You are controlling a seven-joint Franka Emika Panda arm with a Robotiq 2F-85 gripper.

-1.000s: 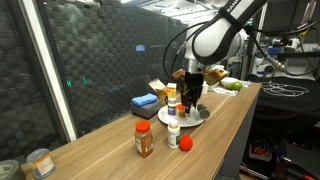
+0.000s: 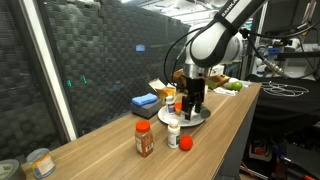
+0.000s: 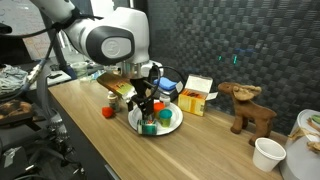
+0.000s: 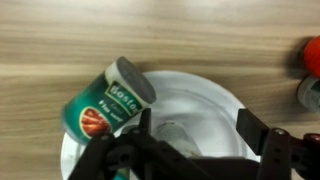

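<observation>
My gripper hangs over a round white plate (image 4: 205, 100), its black fingers (image 4: 250, 128) spread apart. Below the gap, a pale rounded object (image 4: 172, 138) rests on the plate, and I see no grip on it. A green can with a red picture (image 4: 105, 95) lies at the left of the wrist view, partly over the plate's rim. In the second exterior view the gripper (image 3: 147, 112) is low among the things on the plate (image 3: 175, 122). These include a green cup (image 3: 165, 116) and an orange-red item (image 3: 158, 106).
On the wooden table stand a brown jar with an orange lid (image 2: 144, 138), a small white-capped bottle (image 2: 173, 134) and a red ball (image 2: 186, 143). Farther off are a yellow box (image 3: 197, 97), a toy moose (image 3: 252, 108) and a white cup (image 3: 268, 153). The table's near side is clear.
The arm has shifted a little, and the gripper now sits lower over the plate, covering more of the pale object. The jar, bottle and red ball have not moved.
</observation>
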